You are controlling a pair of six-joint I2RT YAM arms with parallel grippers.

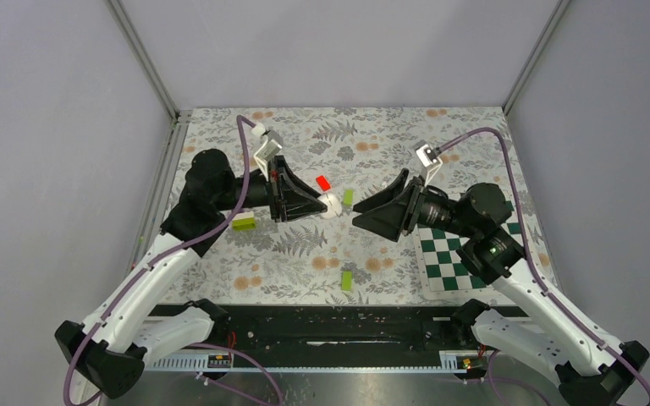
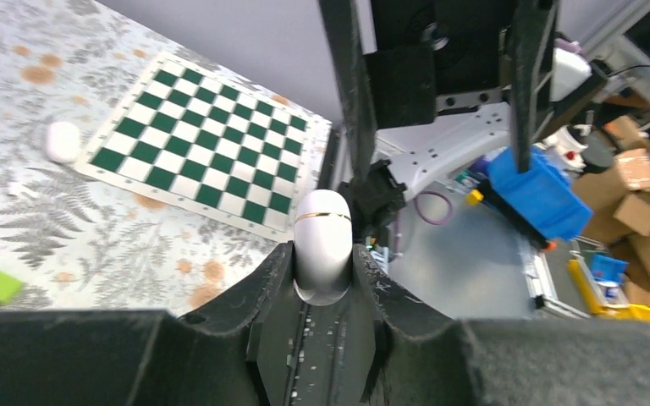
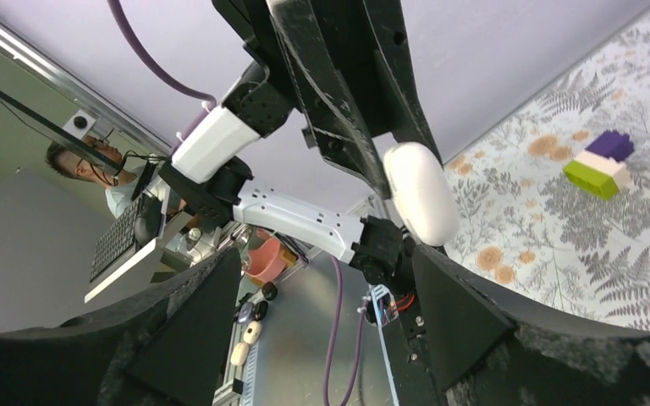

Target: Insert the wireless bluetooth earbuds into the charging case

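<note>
The white charging case (image 1: 330, 205) is held by my left gripper (image 1: 320, 203), shut on it at the middle of the workspace; in the left wrist view the case (image 2: 322, 249) stands between the fingers with a thin gold seam near its top. In the right wrist view it (image 3: 419, 190) shows above my right gripper, which is open with nothing between its fingers. In the top view the right gripper (image 1: 364, 211) sits a little right of the case, apart from it. A small white object (image 2: 63, 141) lies beside the checkered board.
The checkered board (image 2: 195, 139) lies at the right. Green blocks (image 1: 346, 280), a red block (image 1: 322, 183) and a stacked block group (image 3: 592, 178) lie on the patterned mat, with free space between them.
</note>
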